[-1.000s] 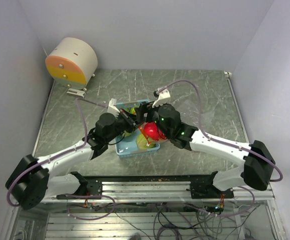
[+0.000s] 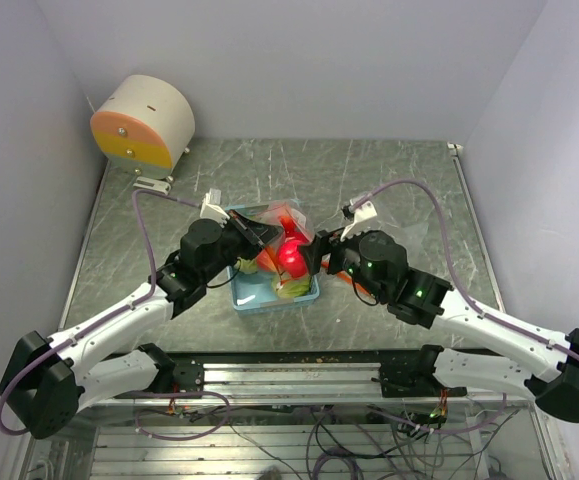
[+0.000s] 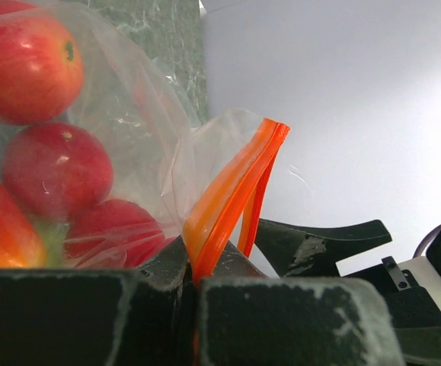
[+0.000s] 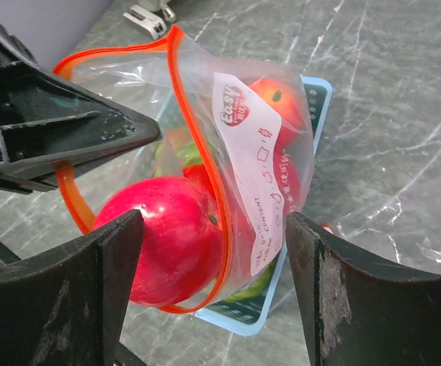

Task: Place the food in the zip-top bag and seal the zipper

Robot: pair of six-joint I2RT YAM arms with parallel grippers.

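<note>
My left gripper (image 2: 267, 236) is shut on the orange zipper rim (image 3: 231, 199) of the clear bag, holding it raised. The bag holds several red and orange fruits. A large red fruit (image 4: 168, 238) bulges at the bag's opening, just beyond my right gripper, which stands open near it. The bag, with a white printed label (image 4: 247, 160), lies over a blue tray (image 2: 274, 303). Greenish food (image 2: 294, 287) shows at the tray's lower part; whether it is inside the bag is hard to tell.
A clear plastic piece (image 4: 403, 229) lies on the grey table to the right. A cream cylindrical box (image 2: 142, 122) with orange and yellow front sits at the back left. The table (image 2: 149, 250) is mostly clear at either side.
My right arm has pulled back to the right. My left arm has shifted left since a second ago, still holding the rim.
</note>
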